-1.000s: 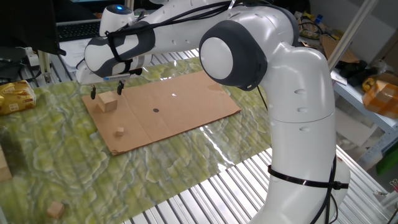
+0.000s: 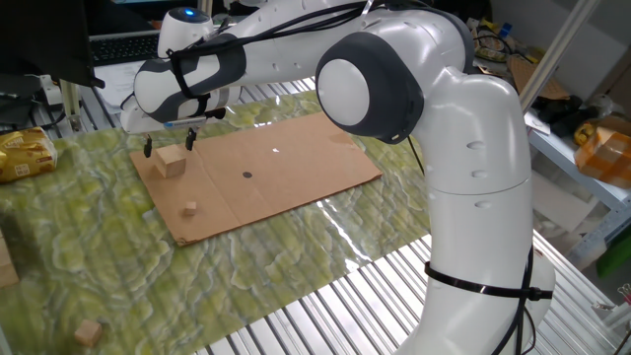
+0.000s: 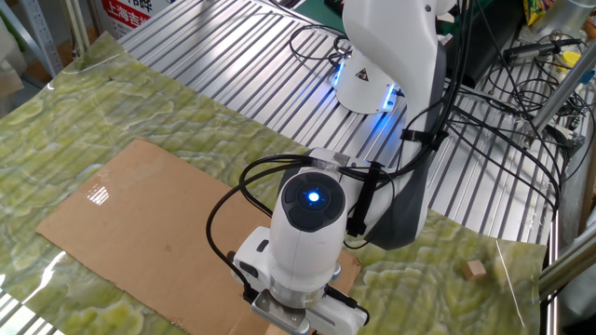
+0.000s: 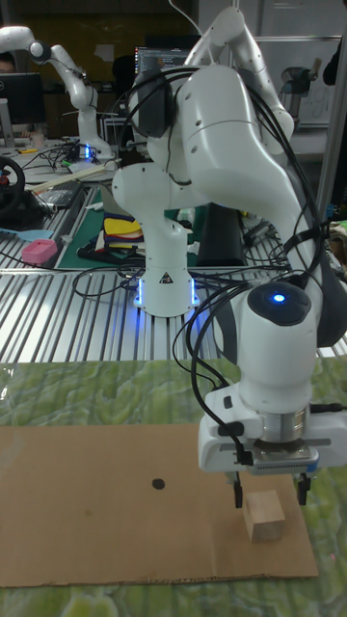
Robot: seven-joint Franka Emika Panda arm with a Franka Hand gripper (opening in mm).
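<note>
My gripper (image 2: pixel 169 144) stands open above the left end of the cardboard sheet (image 2: pixel 296 163), its two dark fingers spread wide. A large pale wooden block (image 2: pixel 171 162) rests on the cardboard just below the fingertips. In exterior view 3 the block (image 4: pixel 265 523) appears under the gripper (image 4: pixel 271 491), a little towards the camera, and nothing is gripped. A much smaller wooden cube (image 2: pixel 190 208) lies on the same sheet, closer to its corner in exterior view 1. Exterior view 2 hides the fingers and the large block behind the wrist.
Another wooden cube (image 2: pixel 89 331) sits off the cardboard on the green marbled mat (image 2: pixel 108 227). A yellow packet (image 2: pixel 25 155) lies at the far left of the mat. Besides a dark round spot (image 4: pixel 158 483), most of the cardboard is bare.
</note>
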